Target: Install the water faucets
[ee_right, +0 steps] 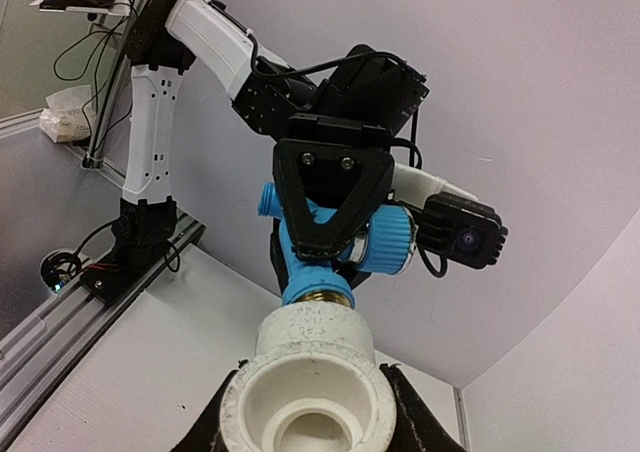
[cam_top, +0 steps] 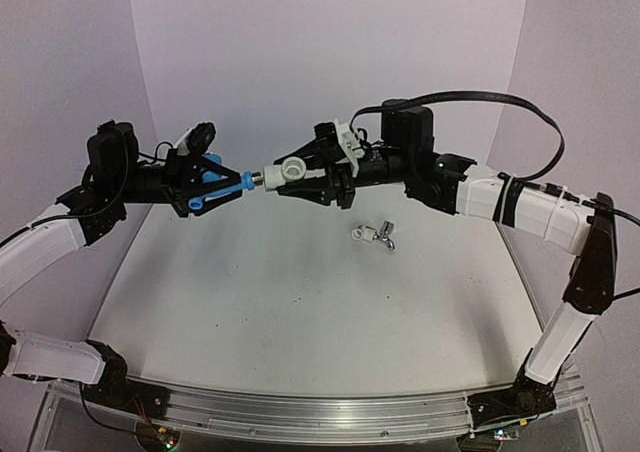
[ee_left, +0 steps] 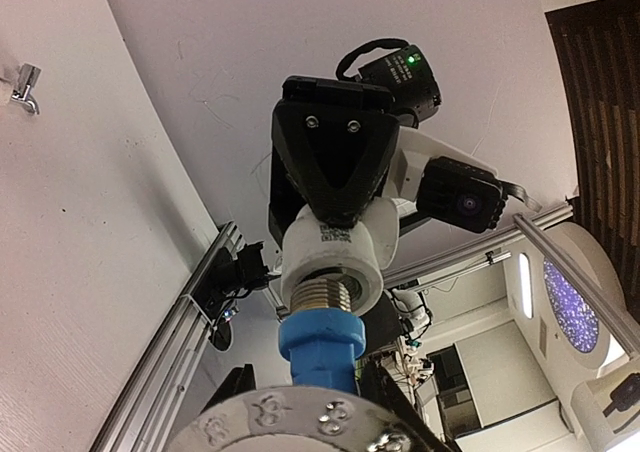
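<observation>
In the top view, my left gripper (cam_top: pixel 238 184) is shut on a blue faucet (cam_top: pixel 213 178), whose brass threaded end points right. Facing it, my right gripper (cam_top: pixel 288 173) is shut on a white pipe fitting (cam_top: pixel 272 178) with its mouth turned left. The two parts meet in line above the table. From the left wrist, most of the threads (ee_left: pixel 322 294) show outside the mouth of the white fitting (ee_left: pixel 372 247); how far the tip is inside, I cannot tell. In the right wrist view, the white fitting (ee_right: pixel 318 337) hides most of the threads below the blue faucet (ee_right: pixel 308 272).
Another white fitting with a chrome faucet (cam_top: pixel 375 234) lies on the white table (cam_top: pixel 300 312), below the right arm. The rest of the tabletop is clear, and a metal rail (cam_top: pixel 310 404) runs along its front edge.
</observation>
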